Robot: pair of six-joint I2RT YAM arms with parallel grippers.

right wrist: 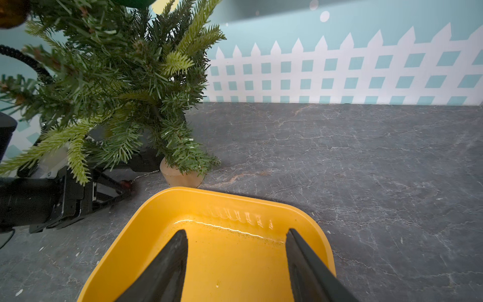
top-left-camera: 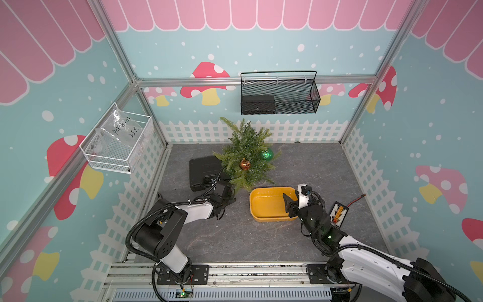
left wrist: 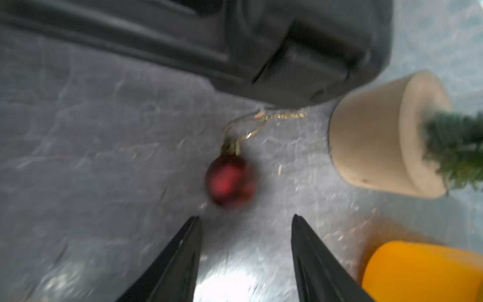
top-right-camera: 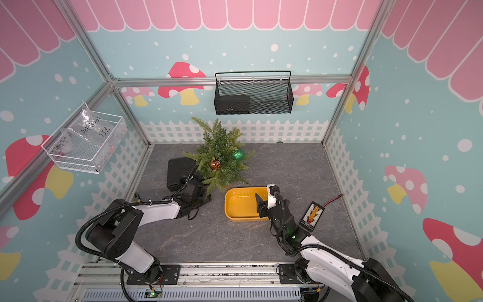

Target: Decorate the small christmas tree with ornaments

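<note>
The small tree carries a copper ball and a green ball. On the floor lies a red ornament ball with a gold string, between the black case and the tree's tan base. My left gripper is open and low over the floor, its fingers apart and empty, with the ball just beyond the tips in the left wrist view. My right gripper stands open over the yellow tray, nothing between its fingers. In both top views the left arm hides the red ball.
A black case lies left of the tree, close to the red ball. The yellow tray looks empty. A small device with a red cord lies at right. Floor behind and right of the tray is clear.
</note>
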